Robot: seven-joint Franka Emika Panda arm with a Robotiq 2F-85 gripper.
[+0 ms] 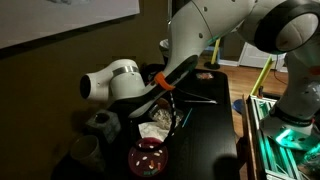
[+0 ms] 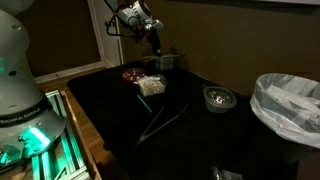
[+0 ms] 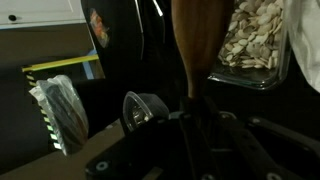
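Observation:
A brown, tapering long thing (image 3: 198, 40) stands up from my gripper in the wrist view. The gripper is shut on its narrow end, and which object it is cannot be told. In exterior view 2 my gripper (image 2: 155, 46) hangs above the far end of the table, near the red bowl (image 2: 135, 74). That red bowl (image 1: 148, 163) holds small bits in exterior view 1. A clear container of pale flat pieces (image 3: 252, 42) lies to one side in the wrist view, with white paper (image 1: 155, 131) beside it.
A clear round bowl (image 2: 219, 98) stands at the back right, short of a bin lined with a white bag (image 2: 290, 105). Dark tongs (image 2: 160, 125) and a teal stick (image 2: 145, 102) lie on the black table. Its front middle is bare.

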